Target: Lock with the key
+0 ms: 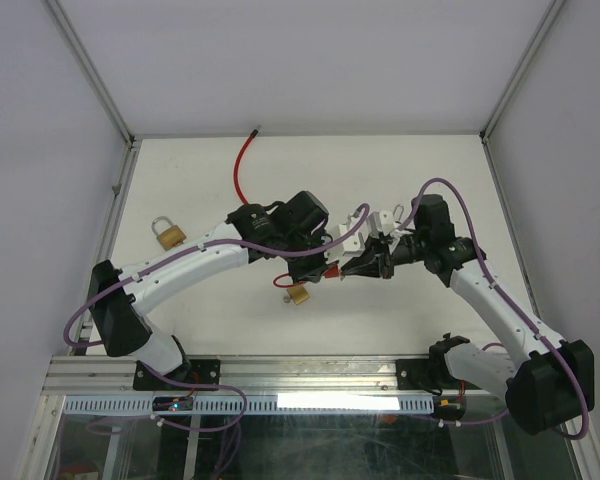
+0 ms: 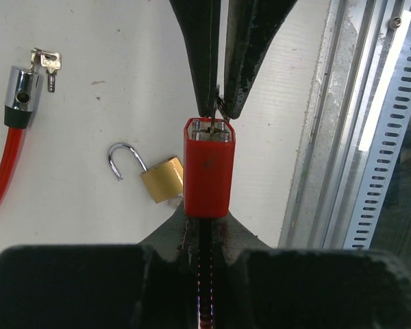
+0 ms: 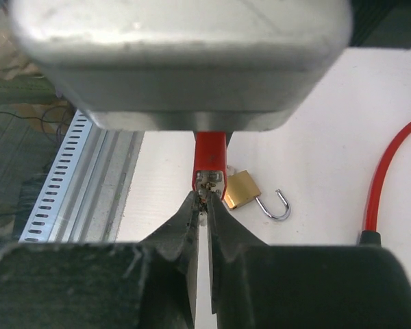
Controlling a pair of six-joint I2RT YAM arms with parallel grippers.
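In the left wrist view, my left gripper is shut on a red lock body (image 2: pixel 207 175), metal end up. My right gripper has its narrow fingertips at a small key at that end; in the right wrist view they sit close together at the metal face (image 3: pixel 209 182). Whether they grip the key is unclear. In the top view, both grippers meet near the middle, above the table.
An open brass padlock (image 2: pixel 161 179) lies below. A red cable lock (image 2: pixel 12 144) with keys lies aside. A closed padlock (image 1: pixel 169 234) rests at the left. The front table is clear.
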